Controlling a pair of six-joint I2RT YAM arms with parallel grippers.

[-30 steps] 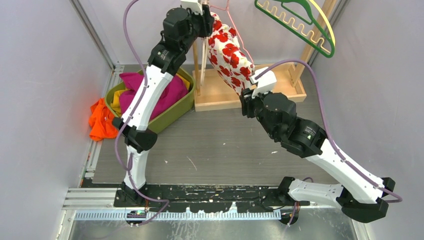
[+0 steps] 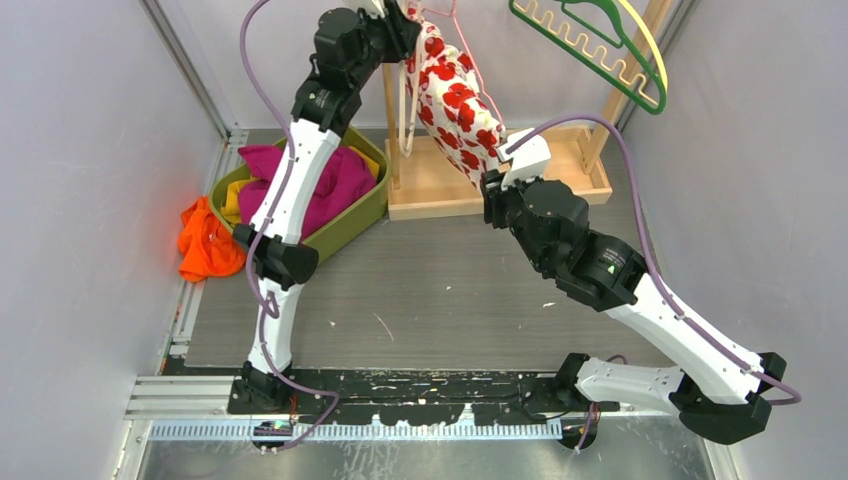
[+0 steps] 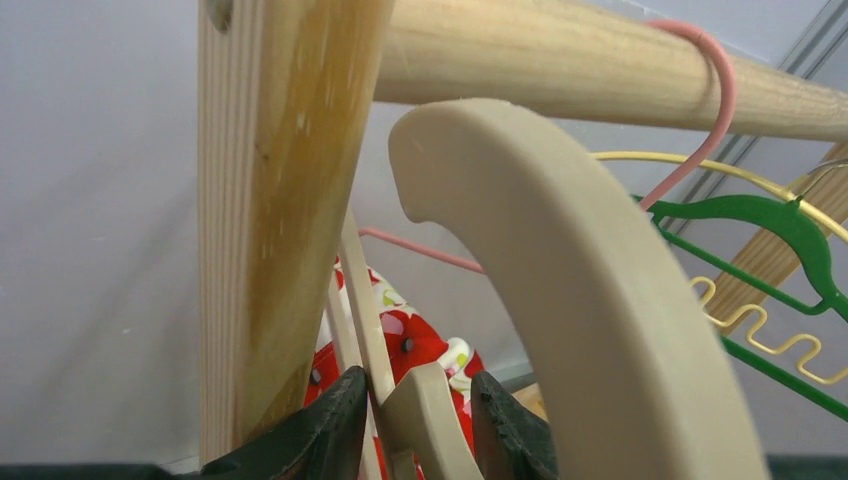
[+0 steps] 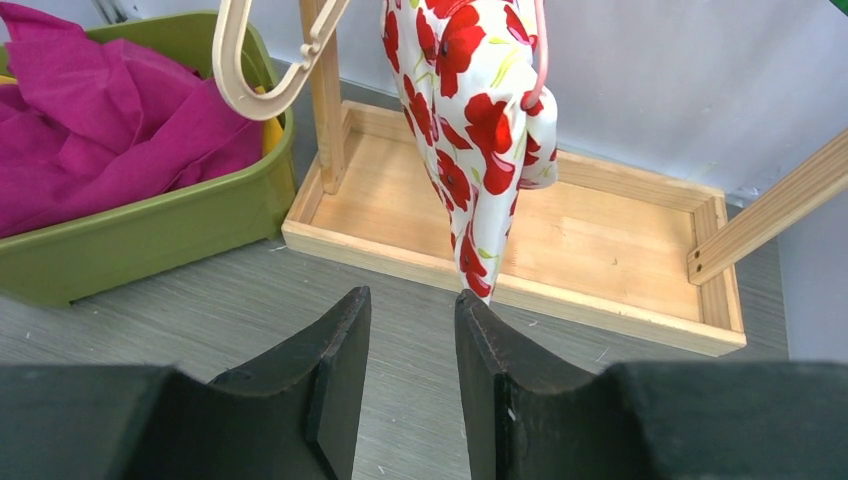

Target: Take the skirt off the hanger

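Observation:
The white skirt with red flowers (image 2: 455, 100) hangs on a pink hanger (image 2: 466, 40). In the right wrist view the skirt (image 4: 465, 150) narrows downward to a tip by the right finger. My left gripper (image 2: 402, 42) is up at the rack and shut on a cream hanger (image 3: 585, 270), whose curved end looms large in the left wrist view. The skirt (image 3: 405, 340) shows behind that gripper. Below the skirt's lower end is my right gripper, its fingers parted and no cloth visible between the fingers.
The wooden rack has an upright (image 3: 280, 200) and a top bar (image 3: 560, 65) close to the left gripper. Green hanger (image 2: 600, 60) and yellow ones hang at right. A green tub (image 4: 150, 215) with magenta cloth stands left, orange cloth (image 2: 208, 242) beside it. The front floor is clear.
My left gripper went left near the top edge, with the cream hanger. The right arm has barely moved, and the skirt still hangs.

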